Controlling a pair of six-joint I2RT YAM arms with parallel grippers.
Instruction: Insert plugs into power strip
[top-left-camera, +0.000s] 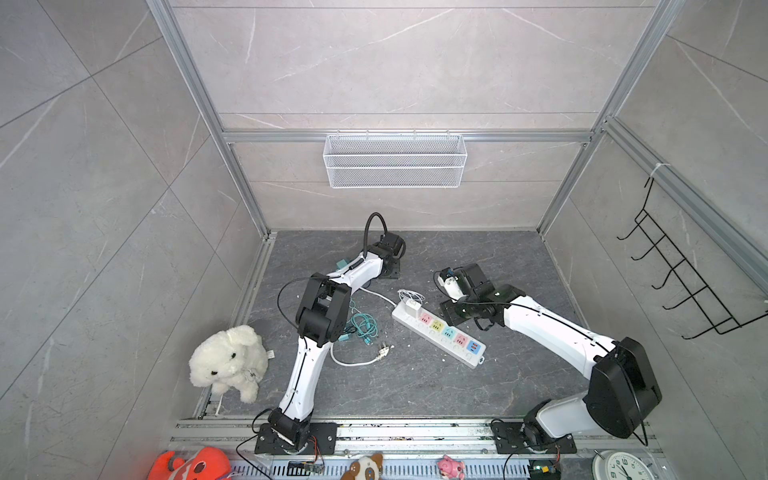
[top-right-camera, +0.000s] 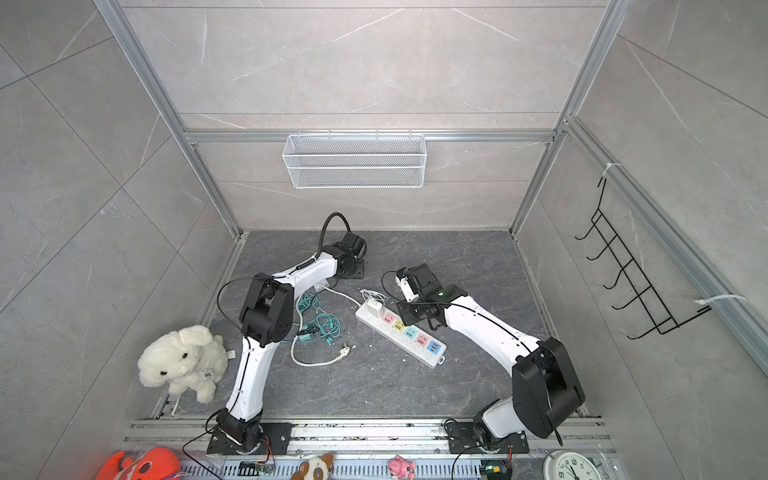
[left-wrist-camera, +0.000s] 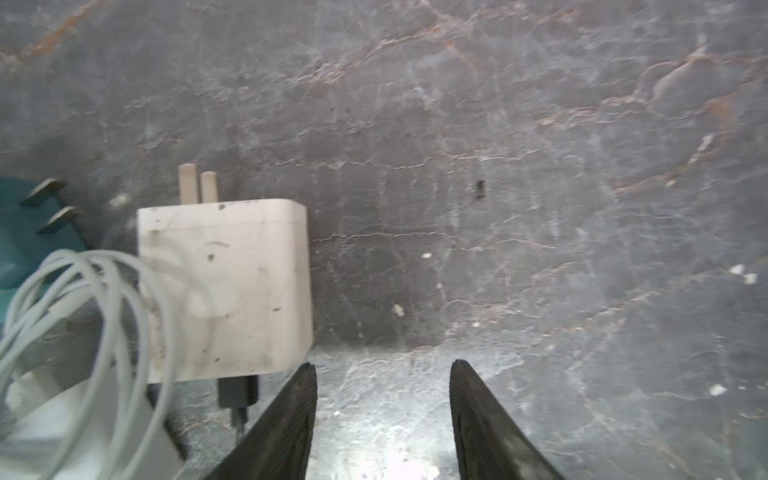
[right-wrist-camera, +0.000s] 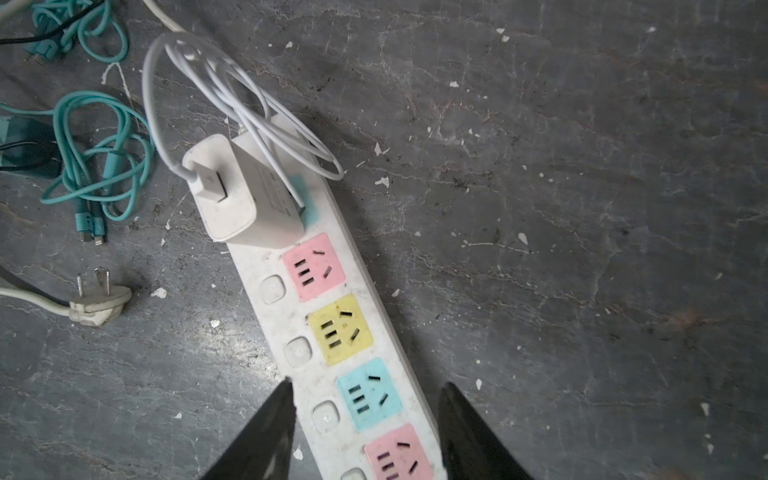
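A white power strip (right-wrist-camera: 320, 304) with coloured sockets lies diagonally; a white charger (right-wrist-camera: 240, 200) with coiled cable sits on its far-left end. My right gripper hangs open above the strip, nothing between its fingers. My left gripper is open over bare table, just beside a white adapter (left-wrist-camera: 224, 288) lying with prongs pointing away, coiled white cable over its left side. Teal plugs (left-wrist-camera: 28, 224) lie left of it. A white plug (right-wrist-camera: 96, 300) on a cable and teal cables (right-wrist-camera: 96, 152) lie left of the strip.
A white plush toy (top-left-camera: 228, 364) sits at the left edge, a wire basket (top-left-camera: 394, 160) hangs on the back wall and a black hook rack (top-left-camera: 680, 272) on the right wall. The table is clear right of the strip and at the front.
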